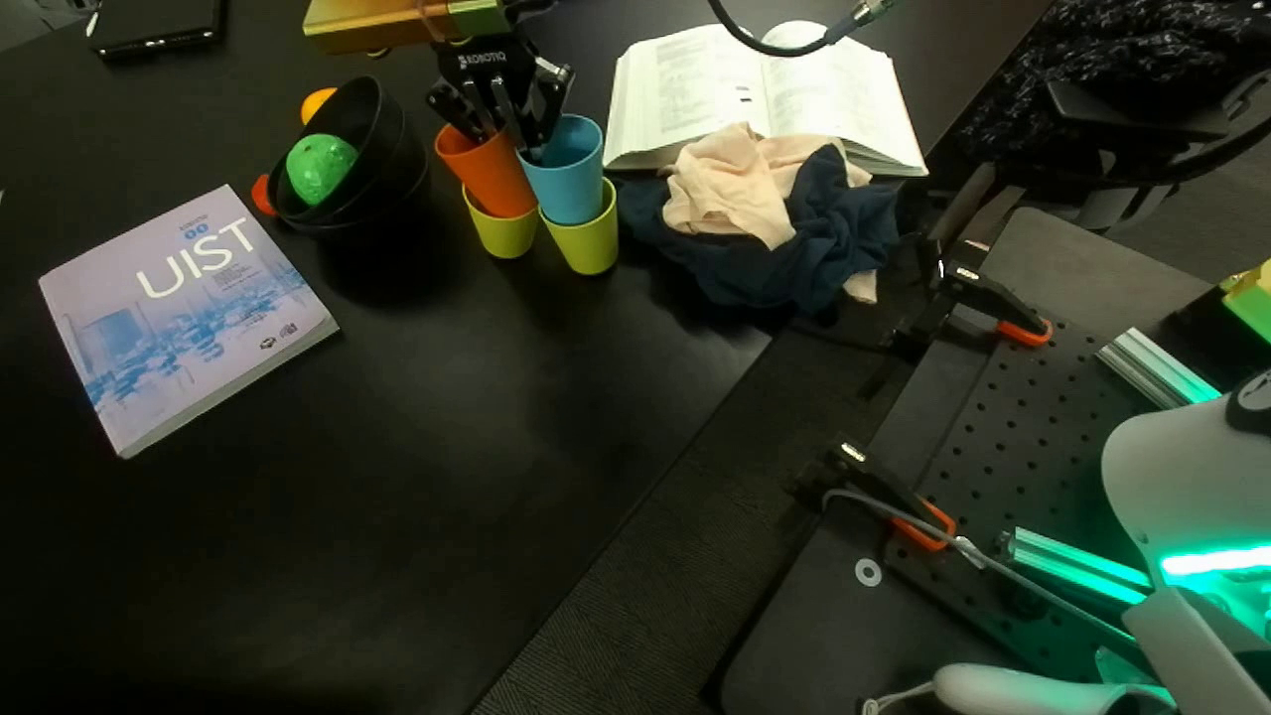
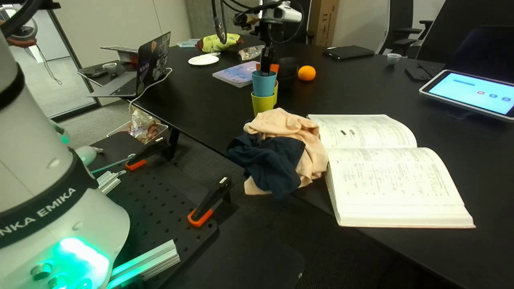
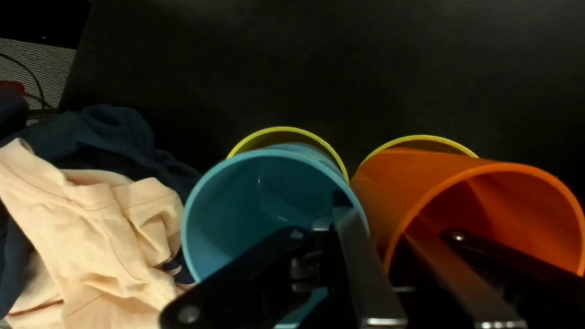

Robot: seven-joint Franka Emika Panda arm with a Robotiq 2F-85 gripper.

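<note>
A blue cup (image 1: 565, 179) and an orange cup (image 1: 489, 173) stand side by side, each nested in a yellow-green cup: the right one (image 1: 584, 242) under the blue, the left one (image 1: 502, 232) under the orange. From above, my gripper reaches into both openings, one finger inside the blue cup (image 3: 247, 208) and the other inside the orange cup (image 3: 400, 181). Their neighbouring walls lie between the fingers, and the fingers are shut on them. The orange cup leans away from the blue one in the wrist view. The fingertips' lower ends are partly hidden by the cups.
Black bowls (image 1: 381, 155) holding a green ball (image 1: 321, 168) sit left of the cups. Crumpled beige and navy cloth (image 1: 739, 191) lies to their right, by an open book (image 1: 679, 95). A UIST book (image 1: 191, 310) lies farther left. The table's front is clear.
</note>
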